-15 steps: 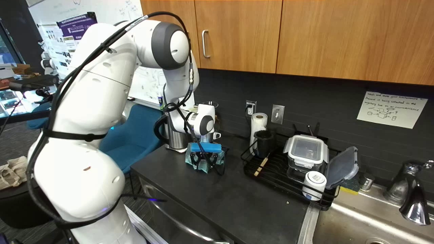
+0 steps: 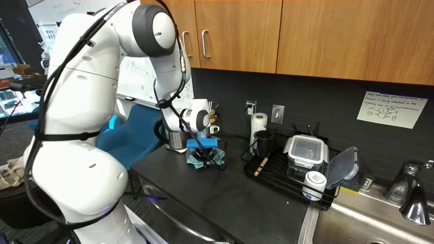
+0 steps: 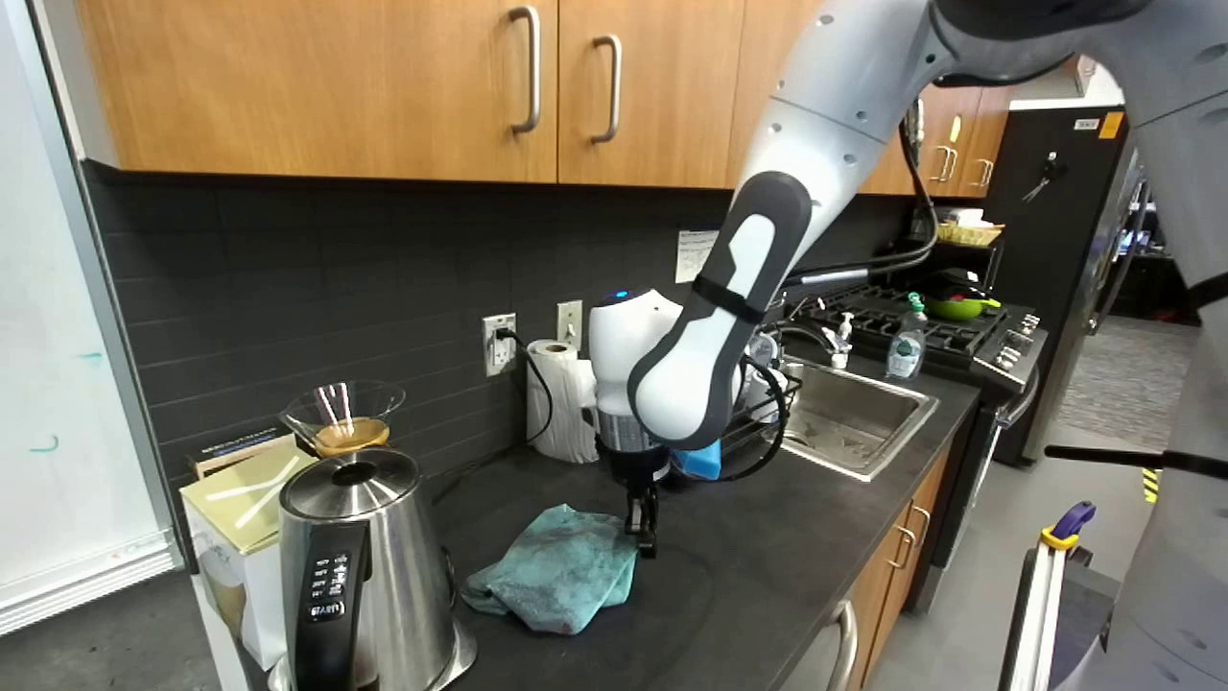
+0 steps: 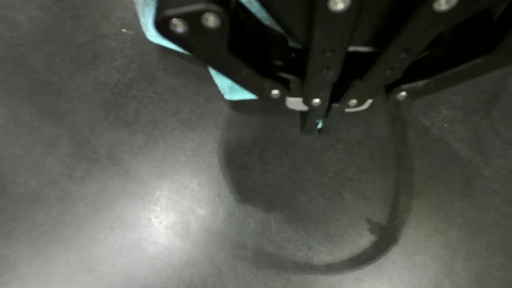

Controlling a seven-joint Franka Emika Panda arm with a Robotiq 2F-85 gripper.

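A teal cloth [image 3: 564, 570] lies crumpled on the dark counter in exterior view 2, its right edge against my gripper [image 3: 645, 543]. My gripper points down close to the counter. Through the wrist view, the fingers of the gripper look shut, with a small teal patch between the tips. More of the cloth [image 4: 233, 91] spreads behind the linkage on the left; the part joining it to the tips is hidden. Exterior view 1 shows the cloth [image 2: 193, 159] around the gripper [image 2: 205, 159], mostly covered by the wrist.
A steel kettle [image 3: 357, 564] stands left of the cloth. Paper towels [image 3: 560, 403] are near the wall. A black dish rack [image 2: 276, 179] holds containers and a white mug [image 2: 314, 183], beside the sink [image 2: 350, 219]. The counter [image 2: 240, 199] in front is clear.
In exterior view 1 the arm and gripper have shifted slightly left and back toward the kettle. The cloth's near edge now sits a little farther back and its visible shape differs.
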